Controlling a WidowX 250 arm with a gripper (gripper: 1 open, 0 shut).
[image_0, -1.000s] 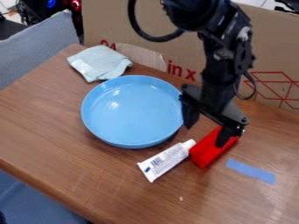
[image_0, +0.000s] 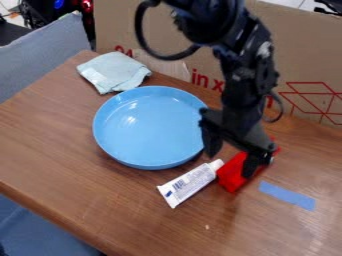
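Observation:
My gripper (image_0: 235, 142) hangs open over a red block (image_0: 235, 175), its fingers spread low, one by the blue plate's right edge, the other over the block's upper right end. The blue plate (image_0: 144, 128) rests left of it. A white tube (image_0: 187, 184) lies between plate and block, angled toward the lower left. The red block is partly hidden by the gripper.
A folded pale cloth (image_0: 114, 72) lies at the back left. A blue tape strip (image_0: 286, 196) is at the right. A cardboard box (image_0: 301, 70) stands behind. The wooden table's front left (image_0: 94, 190) is clear.
The gripper has descended onto the red block and shifted slightly left, covering more of it. The other things look unmoved.

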